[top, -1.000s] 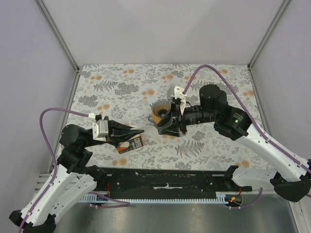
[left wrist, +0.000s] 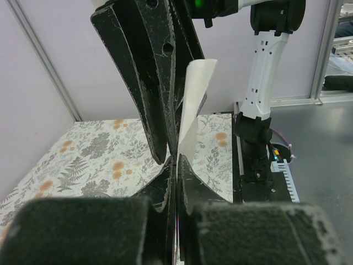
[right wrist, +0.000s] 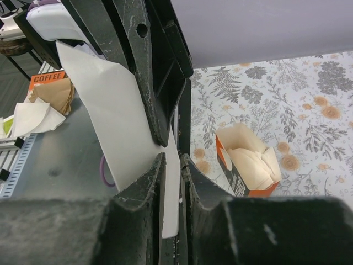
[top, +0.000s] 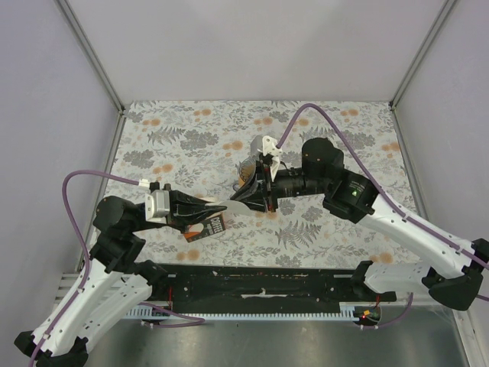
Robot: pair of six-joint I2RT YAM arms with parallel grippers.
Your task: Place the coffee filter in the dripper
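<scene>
A white paper coffee filter (top: pixel 237 208) is pinched in my left gripper, whose fingers are shut on it. My right gripper is right beside it at the filter, its fingertips slightly apart; whether they touch the paper is unclear. In the left wrist view the right fingers (left wrist: pixel 165 77) stand over the left fingertips, along the paper. The dripper (top: pixel 246 170) is behind the right gripper in the top view, largely hidden.
An orange-and-black box of filters (right wrist: pixel 248 160) lies on the floral mat (top: pixel 160 138) below the left gripper. The mat's back and right areas are clear. Walls border the sides and back.
My right gripper has shifted leftward along the filter toward the left gripper, covering more of the dripper in the top view. The left arm looks unchanged.
</scene>
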